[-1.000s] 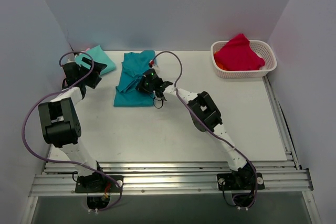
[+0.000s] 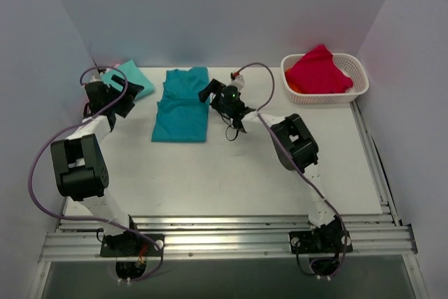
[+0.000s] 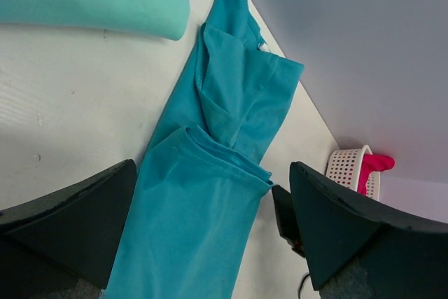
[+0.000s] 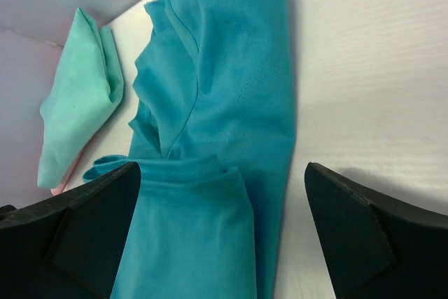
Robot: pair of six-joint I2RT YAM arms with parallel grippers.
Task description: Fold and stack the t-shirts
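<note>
A teal t-shirt (image 2: pixel 180 122) lies at the back middle, its lower part smooth with a straight creased edge across it, its upper part (image 3: pixel 248 82) flatter, with rumpled edges. My left gripper (image 2: pixel 118 94) hangs open at the left, beside a folded light-turquoise cloth (image 2: pixel 131 73). My right gripper (image 2: pixel 208 92) is open above the teal shirt's right edge; in its wrist view the creased fold (image 4: pixel 189 173) lies below, between the fingers, not held.
A white basket (image 2: pixel 317 99) holding a red cloth (image 2: pixel 319 71) and something orange stands at the back right. The front and right of the table are otherwise bare. Walls border the back and sides.
My right gripper has risen and moved right, off the teal shirt, whose lower part now shows a straighter folded edge. My left arm has stayed in place.
</note>
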